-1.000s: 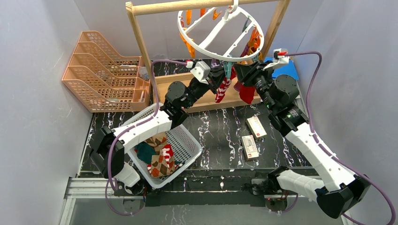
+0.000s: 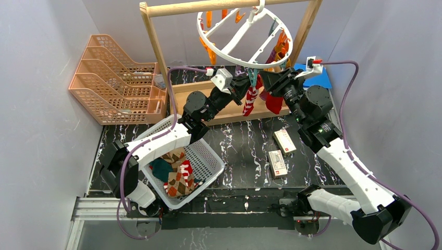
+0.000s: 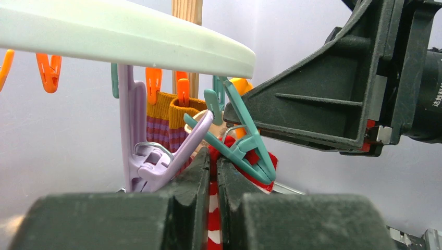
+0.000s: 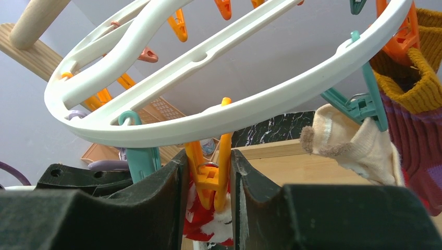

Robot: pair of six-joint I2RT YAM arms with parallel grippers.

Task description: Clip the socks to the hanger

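Note:
The round white hanger [image 2: 225, 55] hangs from a wooden frame, with clips around its ring. A red-and-white striped sock [image 2: 250, 101] dangles below its front edge. My left gripper is shut on the upper part of this sock, just beneath the ring, between a purple clip [image 3: 158, 164] and a teal clip [image 3: 255, 151]. From the right, my right gripper is shut on a yellow-orange clip [image 4: 209, 179] on the ring. The striped sock [image 4: 200, 224] shows right below that clip's jaws; whether they pinch it I cannot tell.
Other socks hang close by: a mustard-and-purple one [image 4: 417, 120] and a cream one [image 4: 349, 140]. A grey basket [image 2: 212, 165] holds more socks. Two small boxes [image 2: 277, 164] lie on the dark table; an orange rack [image 2: 112, 78] stands at the left.
The striped sock's lower end has swung slightly right. My right arm has shifted a little; the left arm looks still.

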